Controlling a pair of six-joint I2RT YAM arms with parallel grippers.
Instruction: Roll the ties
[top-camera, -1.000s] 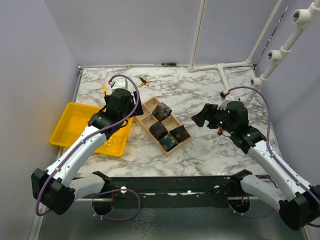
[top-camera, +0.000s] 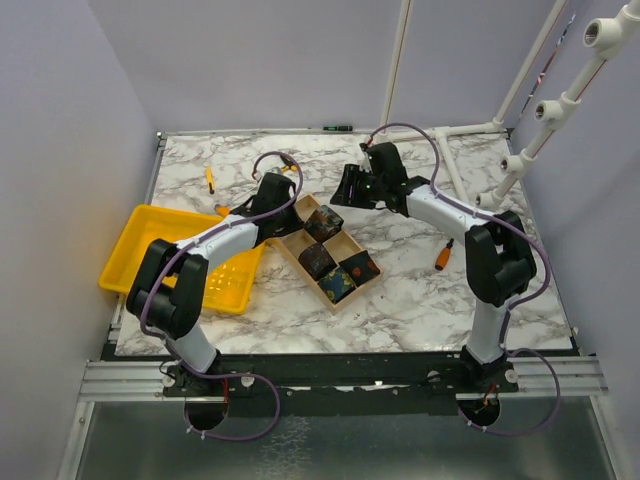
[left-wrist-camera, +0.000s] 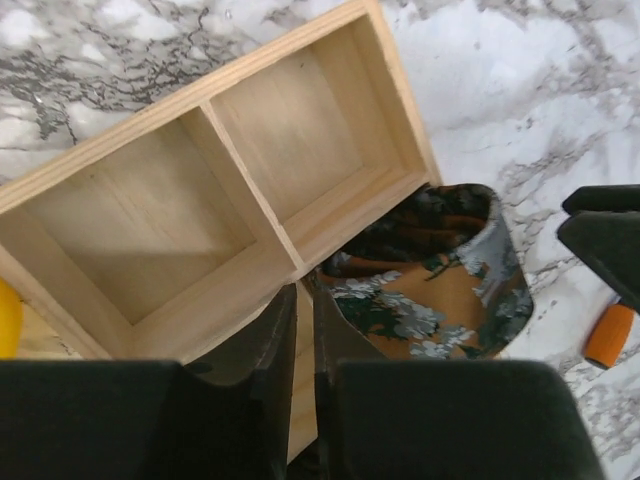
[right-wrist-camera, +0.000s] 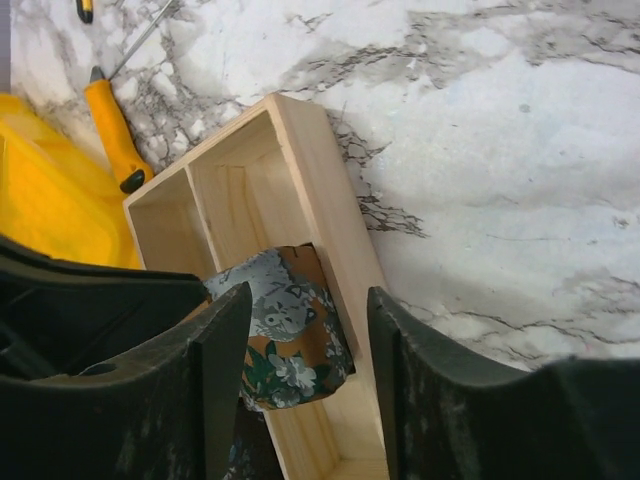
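Observation:
Folded ties fill several compartments of a wooden box (top-camera: 357, 301): a camouflage-floral tie (top-camera: 325, 222) in the upper part, others (top-camera: 316, 260) below. My left gripper hovers over the box at that upper tie's edge, beside two empty compartments; its fingertips look close together, and whether anything is between them is unclear. My right gripper is over the same tie from the right, its fingers apart with the tie showing between and below them.
A yellow tray (top-camera: 130, 250) lies at left, an orange-handled screwdriver (right-wrist-camera: 118, 135) by it. An orange-handled tool (top-camera: 443, 255) lies at right. White pipes stand at the back right.
Both arms have reached inward and down toward the upper tie, the right from the lower right, the left from over the tray. The ties look unmoved.

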